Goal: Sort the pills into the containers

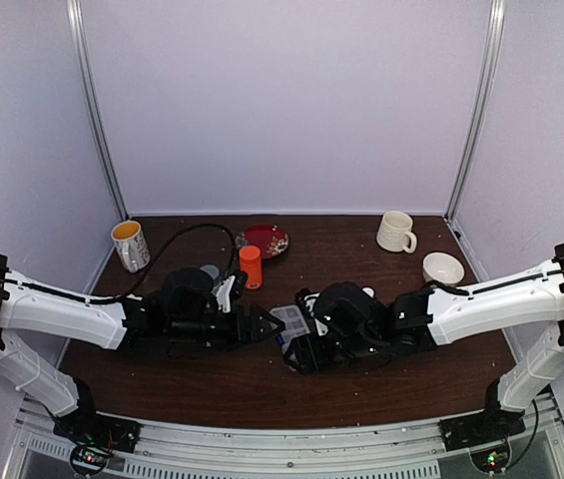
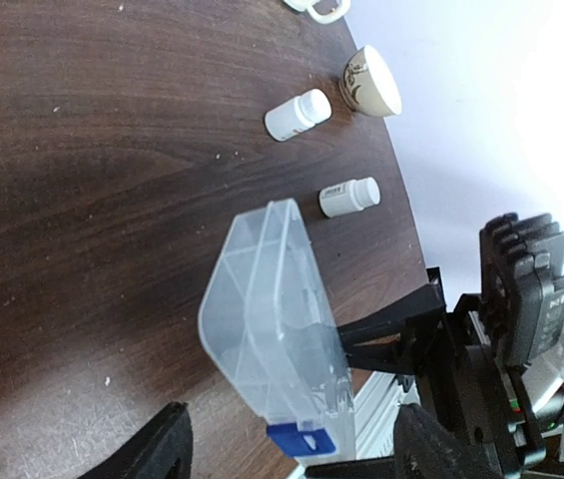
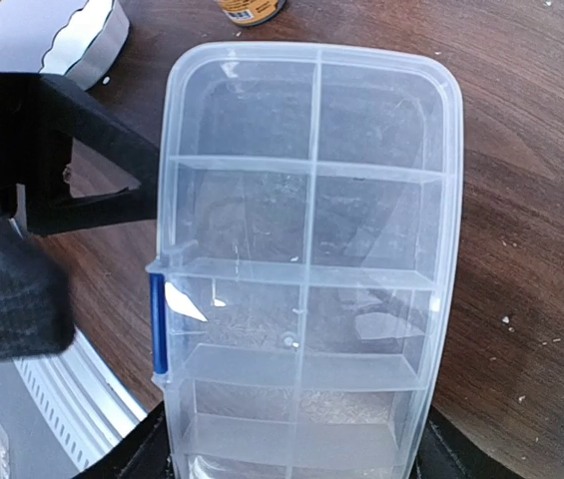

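Note:
A clear, compartmented pill box (image 1: 290, 321) (image 2: 267, 319) (image 3: 306, 220) with a blue latch is held upright or tilted off the table by my right gripper, which is shut on it. My left gripper (image 1: 262, 325) is just left of the box, its fingers apart with nothing between them; in the left wrist view the box is between and beyond them. Two white pill bottles (image 2: 296, 116) stand upright on the table. The box's compartments appear empty.
An orange bottle (image 1: 251, 266), a red plate (image 1: 262, 239) and a cup (image 1: 130, 245) stand at the back and left. A white mug (image 1: 395, 232) and bowl (image 1: 442, 267) are at the right. The table's front middle is clear.

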